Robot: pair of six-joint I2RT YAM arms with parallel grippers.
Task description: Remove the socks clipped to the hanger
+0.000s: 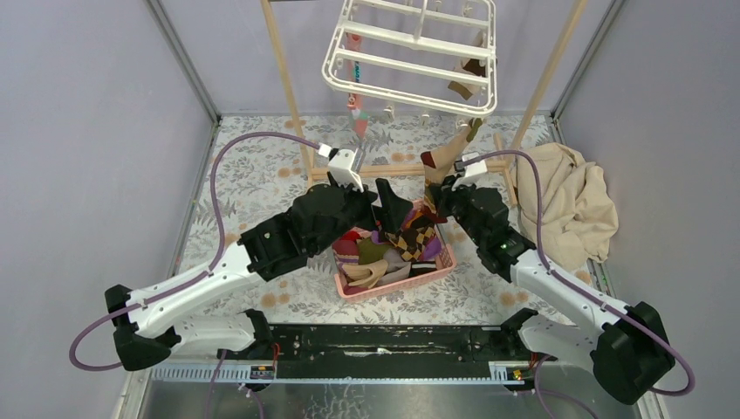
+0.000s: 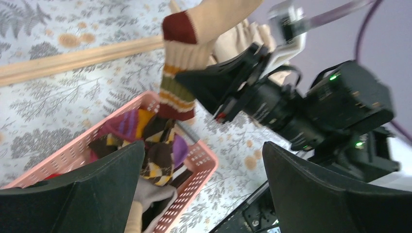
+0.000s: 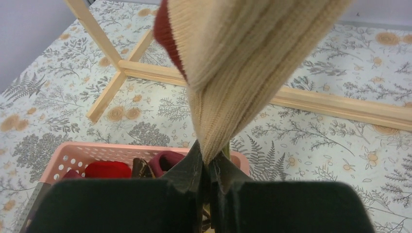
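A beige sock [image 1: 448,160] with a dark red and striped end hangs below the front right corner of the white hanger [image 1: 410,38]. Its top reaches the front rail; whether a clip still grips it, I cannot tell. My right gripper is shut on this sock, lower down on its ribbed fabric. Over the basket, my left gripper [image 1: 397,206] stands open, nothing between its fingers, left of the sock. Another beige and brown sock [image 1: 472,74] hangs at the hanger's right side, and a pink sock [image 1: 355,87] at its left.
Below the arms, a pink basket [image 1: 447,264] holds several loose socks. Wooden stand poles [image 1: 281,65] rise on both sides, with a crossbar [image 1: 388,170] on the floor. A beige cloth [image 1: 567,201] lies at the right. Floor left of the basket is clear.
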